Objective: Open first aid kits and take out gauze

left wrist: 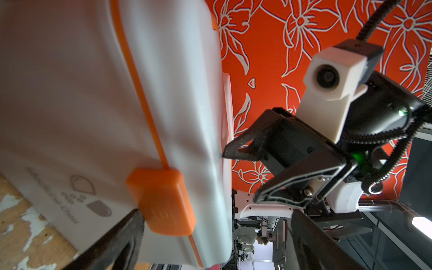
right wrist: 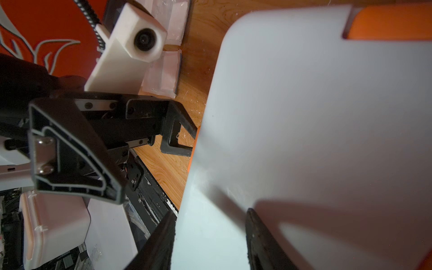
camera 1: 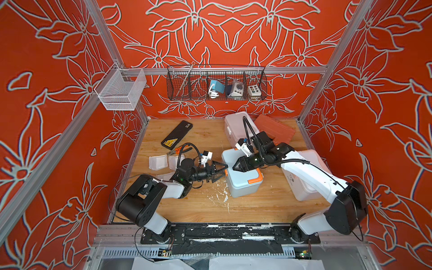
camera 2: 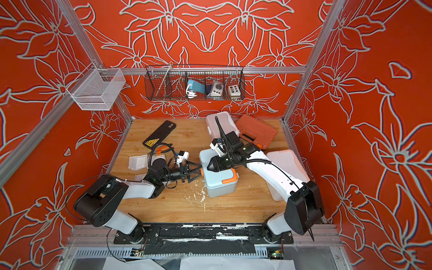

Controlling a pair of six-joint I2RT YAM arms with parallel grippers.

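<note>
The pale white-blue first aid kit (camera 1: 246, 187) stands upright at table centre with its lid closed. Its orange handle (camera 1: 255, 176) lies at the lid's front. On the left side an orange latch (left wrist: 162, 202) bridges the orange seam. My left gripper (camera 1: 221, 172) is open at that side, one finger (left wrist: 123, 243) close to the latch; contact is unclear. Above the lid hangs my right gripper (camera 1: 237, 168), pointing left. Its fingers (right wrist: 153, 247) are partway apart with the lid showing between them; I cannot tell if they grip anything. No gauze shows.
A pink-white box (camera 1: 238, 126) stands behind the kit, beside a reddish case (camera 1: 276, 129). Another pale box (camera 1: 306, 189) is under the right arm. Left lie a black case (camera 1: 176, 134), orange-handled pliers (camera 1: 182, 149) and small white trays (camera 1: 158, 162). The front table is clear.
</note>
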